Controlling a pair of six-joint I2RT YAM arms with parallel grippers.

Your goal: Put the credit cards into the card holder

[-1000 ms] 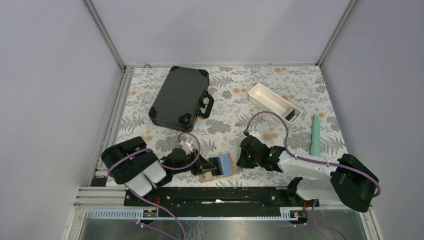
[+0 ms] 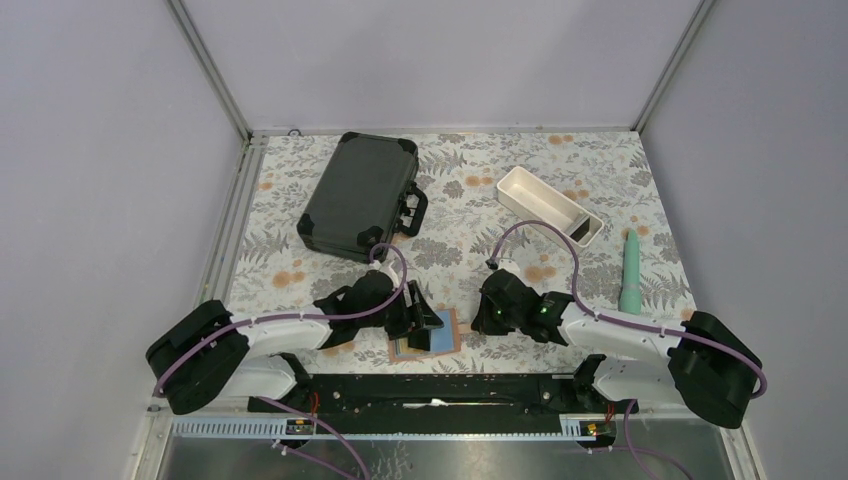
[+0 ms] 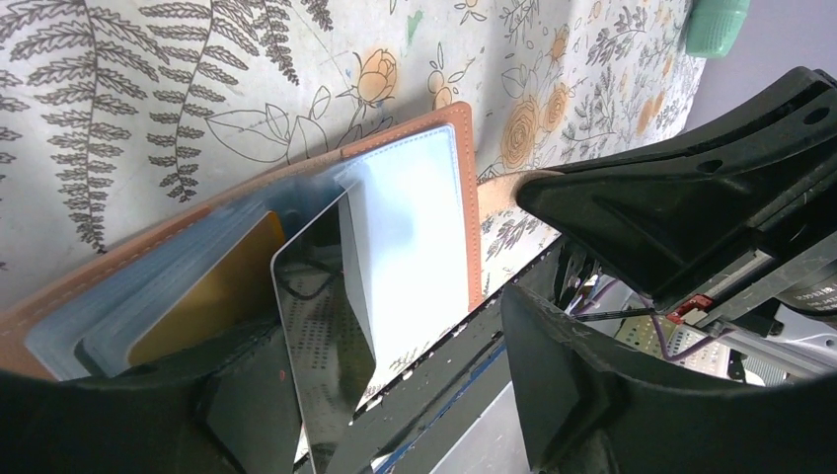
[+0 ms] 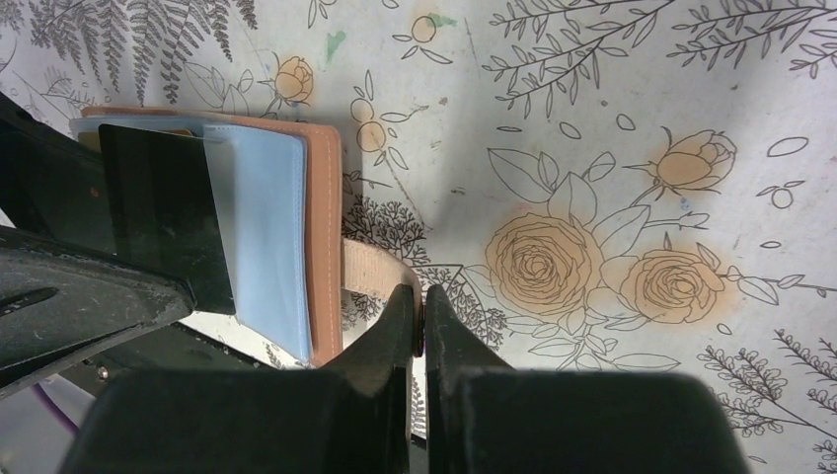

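The tan card holder [image 4: 324, 247] lies open near the front edge, with pale blue sleeves and a yellow card [image 3: 212, 286]. A dark glossy card rests in it, its outer part slightly raised in the left wrist view. My left gripper is over the holder, its fingers apart beside the dark card; whether they touch it is unclear. My right gripper is shut on the holder's tan strap [image 4: 370, 267], at the holder's right side.
A black case [image 2: 357, 190] lies at the back left. A white tray [image 2: 535, 200] with a dark item inside and a green cylinder [image 2: 630, 270] are at the right. The middle of the table is clear.
My left arm has swung round, its gripper now slightly higher and farther back over the holder. The holder has turned slightly. The right arm is nearly unmoved.
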